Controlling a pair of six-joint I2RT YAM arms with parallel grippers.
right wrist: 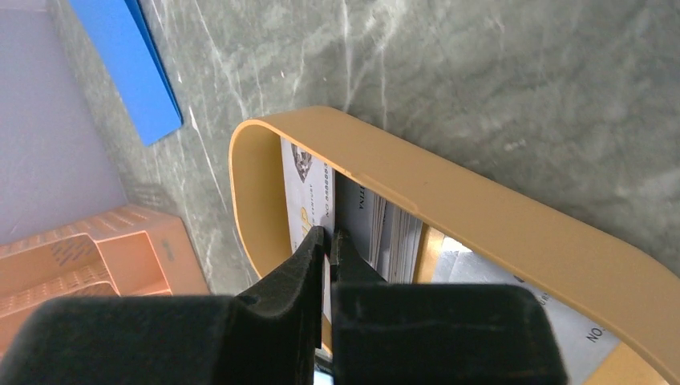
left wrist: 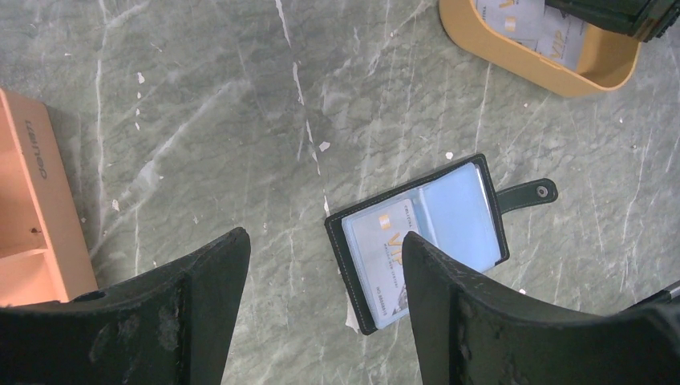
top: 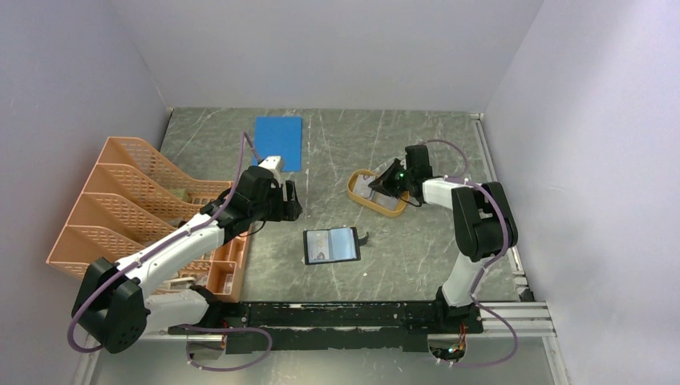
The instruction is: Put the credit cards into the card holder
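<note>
The card holder (top: 332,245) lies unfolded on the table, a black case with clear sleeves and a snap strap; a printed card (left wrist: 377,249) shows in its left half. Several white cards (right wrist: 385,233) are in a tan oval tray (top: 374,208). My right gripper reaches into this tray, its fingertips closed on the edge of one card (right wrist: 309,188) standing near the tray's end. How much of that card sits between the fingers is hidden. To the left of the holder, above bare table, my left gripper is open and empty.
An orange slotted organiser (top: 120,204) takes up the left side, under the left arm. Farther back lies a flat blue sheet (top: 278,143). Bare table separates the tan tray from the holder.
</note>
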